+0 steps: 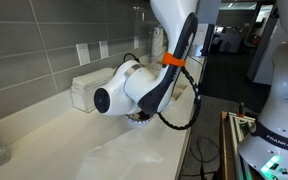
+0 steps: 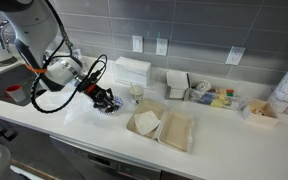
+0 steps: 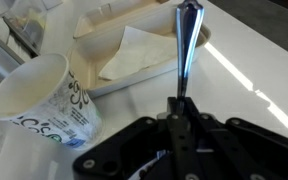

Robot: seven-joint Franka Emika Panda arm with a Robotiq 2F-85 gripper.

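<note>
A shiny, blue-tinted slender utensil (image 3: 189, 45) stands up from between the fingers of my gripper, which is shut on it. Which kind of utensil it is I cannot tell. A white paper cup (image 3: 64, 105) with printed letters is to the left of the fingers in the wrist view, apart from them. The gripper (image 2: 106, 101) is low over the counter in the second exterior view, at a patterned bluish-white item (image 2: 115, 101) partly hidden by it. In the first exterior view the arm hides the fingertips.
A two-part cardboard tray (image 2: 178, 131) with a napkin (image 2: 145, 122) lies right of the gripper. The paper cup (image 2: 137, 92) stands behind. Farther back are a white box (image 2: 133, 71) and a bin of packets (image 2: 214, 98). The right counter is mostly clear.
</note>
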